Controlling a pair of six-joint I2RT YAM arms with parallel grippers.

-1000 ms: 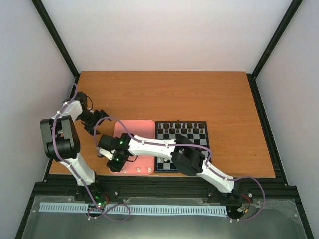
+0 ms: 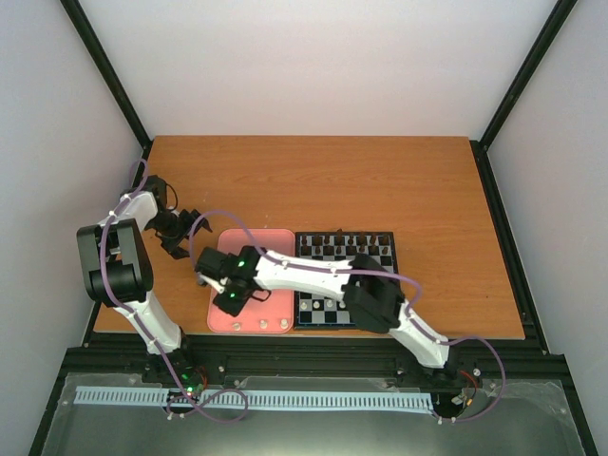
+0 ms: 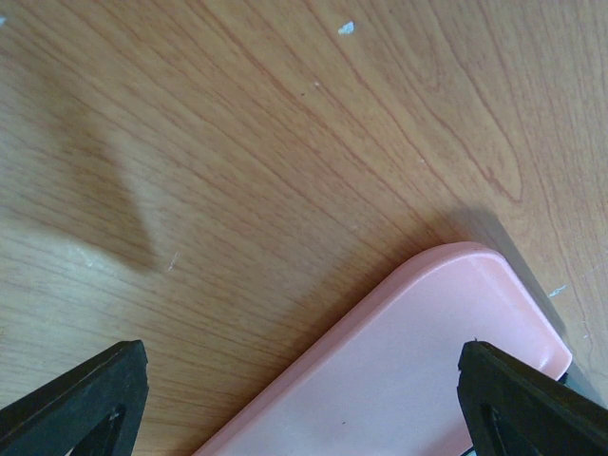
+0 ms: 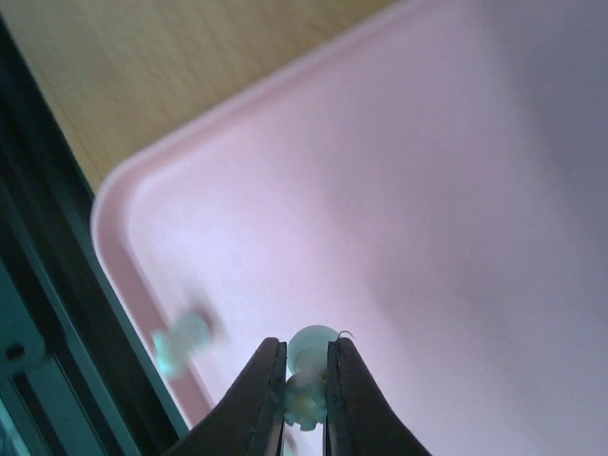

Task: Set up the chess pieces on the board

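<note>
A white chess piece with a notched top like a rook (image 4: 313, 348) is pinched between the closed fingers of my right gripper, above the pink tray (image 4: 285, 218). From the top, this gripper (image 2: 231, 302) covers the tray's lower left part and hides the piece. Several white pieces (image 2: 263, 323) stand along the tray's near edge. One of them (image 4: 182, 342) shows blurred in the right wrist view. Beyond the tray's right side lies the checkered board (image 2: 332, 317). My left gripper is open and empty, partly over the tray's edge.
Dark pieces (image 2: 351, 251) stand in rows on the board's far side, and a few white pieces (image 2: 329, 304) on its near side. The right forearm (image 2: 313, 277) crosses over the board. Bare wooden table (image 2: 323, 180) stretches behind.
The right gripper has moved right and away from the tray corner. The left arm is practically still.
</note>
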